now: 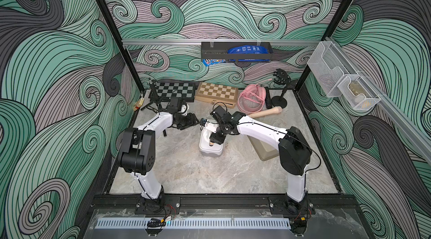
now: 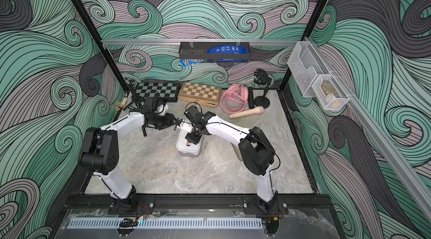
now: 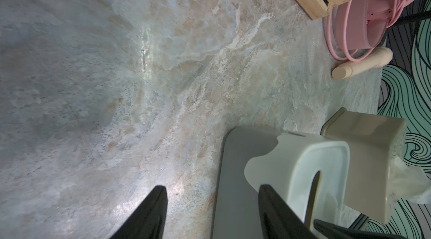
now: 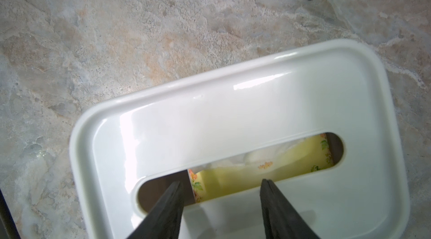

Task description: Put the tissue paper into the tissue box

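The white tissue box (image 4: 233,104) stands mid-table, its long slot showing a yellow pack with small flowers (image 4: 233,180) and white tissue inside. My right gripper is open above that slot, nothing between its fingertips; in the overhead views its wrist hides much of the box. My left gripper is open and empty just left of the box, over bare table. In the left wrist view a beige box (image 3: 368,135) with white tissue (image 3: 406,180) at its side lies beyond the white one.
At the back are two chessboards (image 1: 216,90), a pink item (image 1: 250,97), a wooden roller (image 1: 264,112) and a black stand (image 1: 279,102). The beige box lies to the right, partly under the right arm. The front of the table is clear.
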